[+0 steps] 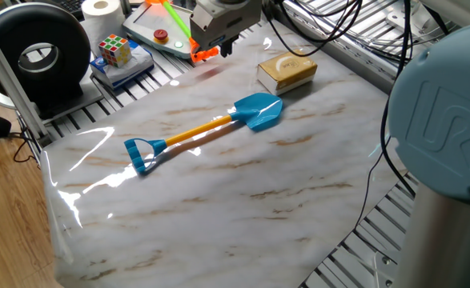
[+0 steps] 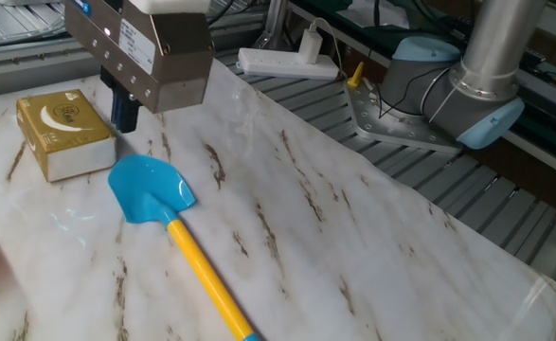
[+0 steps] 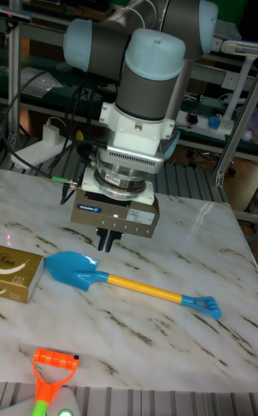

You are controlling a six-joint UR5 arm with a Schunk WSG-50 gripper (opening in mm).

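A toy shovel with a blue blade (image 1: 258, 110), a yellow shaft (image 1: 198, 130) and a blue handle lies flat on the marble-patterned table. Its blade points toward a gold and white box (image 1: 287, 73), which sits close by on the same surface. My gripper (image 3: 108, 241) hangs above the table, pointing down, with its dark fingers (image 2: 124, 106) clear of the shovel. Nothing shows held in it. Those fingers look close together in the third exterior view, but whether they are open or shut is unclear.
An orange and green toy handle (image 3: 55, 370) lies off the table's edge. Beyond that edge stand a Rubik's cube (image 1: 115, 50) on a blue and white box and a panel with a red button (image 1: 161, 36). Loose black cables hang near the arm. Much of the tabletop (image 1: 218, 224) is bare.
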